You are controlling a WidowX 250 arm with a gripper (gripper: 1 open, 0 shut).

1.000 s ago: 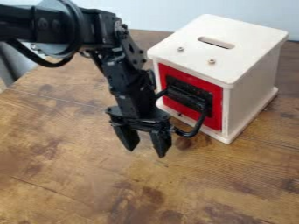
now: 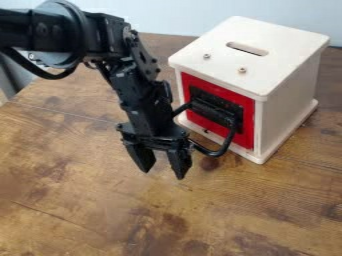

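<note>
My black gripper (image 2: pixel 160 162) hangs above the wooden table, pointing down, its two fingers apart with nothing visible between them. Just right of it stands a pale wooden box (image 2: pixel 269 50) with a slot on top and a red front panel (image 2: pixel 197 68) carrying a black fitting. A black U-shaped handle sticks out in front of that panel beside the gripper, attached to the black fitting.
The wooden table (image 2: pixel 94 210) is bare across the front and left. A white surface shows beyond its far edge at the top left.
The gripper has shifted very slightly to the left; the box stands as before.
</note>
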